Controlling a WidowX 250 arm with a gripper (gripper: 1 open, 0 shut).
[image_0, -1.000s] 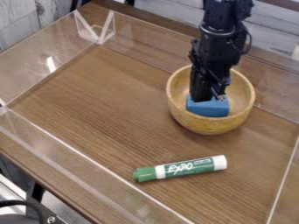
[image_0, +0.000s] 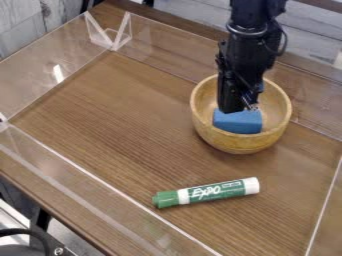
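My black gripper (image_0: 243, 95) hangs over the wooden bowl (image_0: 266, 139) at the upper right, its fingertips low within the bowl's rim just behind a blue block (image_0: 238, 124). Whether anything is between the fingers is hard to tell. A green Expo marker (image_0: 206, 194) lies on the wooden table (image_0: 100, 130), toward the front, apart from the bowl.
Clear plastic walls edge the table at the left and back. The left and middle of the table are bare. Dark cables show at the bottom left corner.
The gripper has shifted slightly to the left and changed its angle a little. The bowl, block and marker look about the same.
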